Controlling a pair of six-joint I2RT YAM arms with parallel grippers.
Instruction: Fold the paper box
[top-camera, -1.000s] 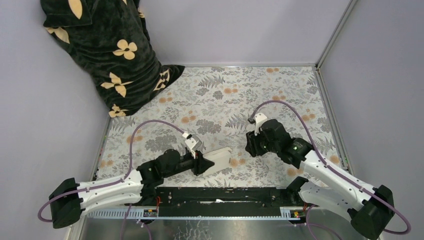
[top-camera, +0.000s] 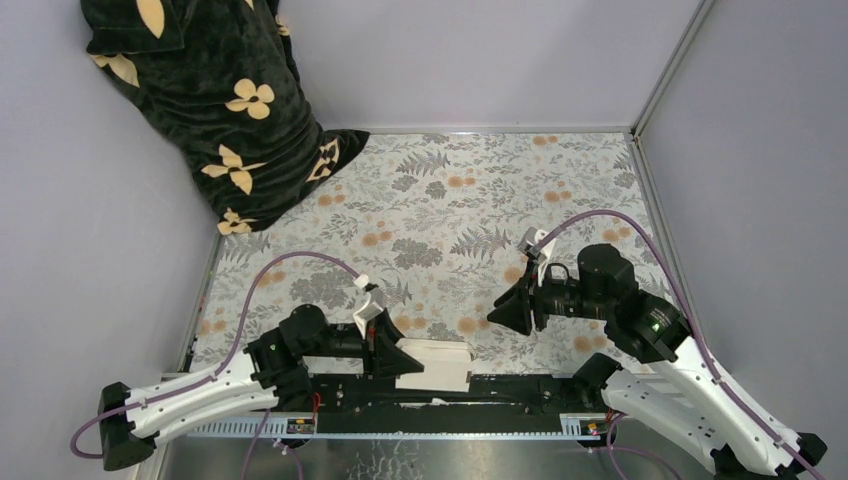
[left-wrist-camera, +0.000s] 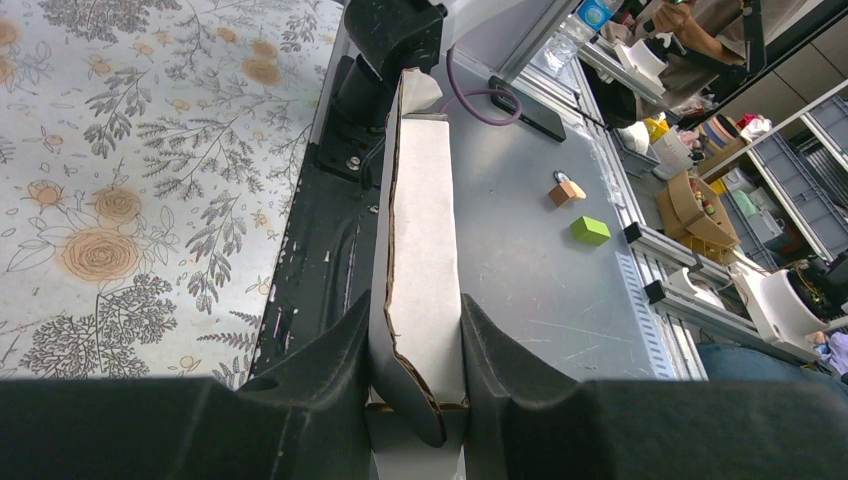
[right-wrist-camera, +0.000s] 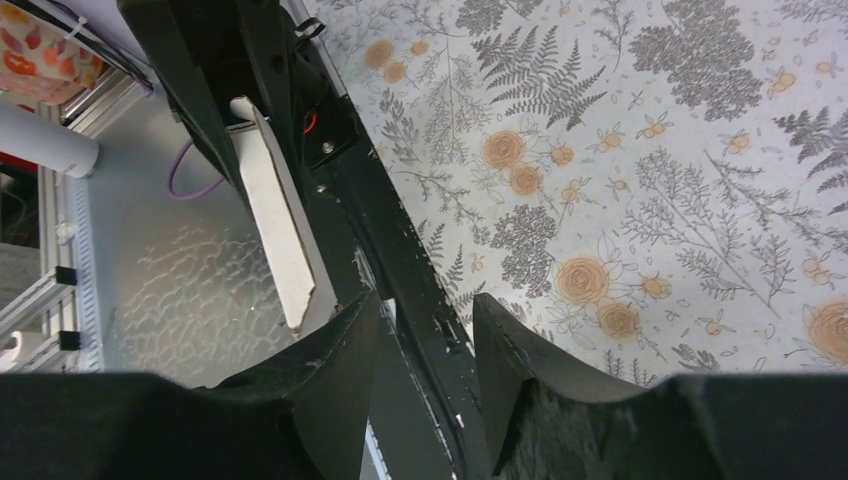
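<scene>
The white paper box (top-camera: 433, 370) is held low at the front of the patterned board by my left gripper (top-camera: 385, 350). In the left wrist view it stands edge-on between the fingers, a long pale strip (left-wrist-camera: 425, 240) with a cut cardboard edge and a flap at its side. My right gripper (top-camera: 515, 308) is apart from the box, up and to the right of it, its fingers parted with nothing between them. The right wrist view shows the box (right-wrist-camera: 275, 220) beyond those fingers, in the left gripper.
A dark patterned cushion (top-camera: 230, 130) fills the back left. The floral board (top-camera: 450, 200) is clear behind the grippers. A dark strip (top-camera: 440, 395) runs along the front edge, with a metal surface beyond it. Walls stand at both sides.
My left gripper has brought the box toward the front edge and turned it straighter. My right arm has shifted right and slightly forward, away from the box.
</scene>
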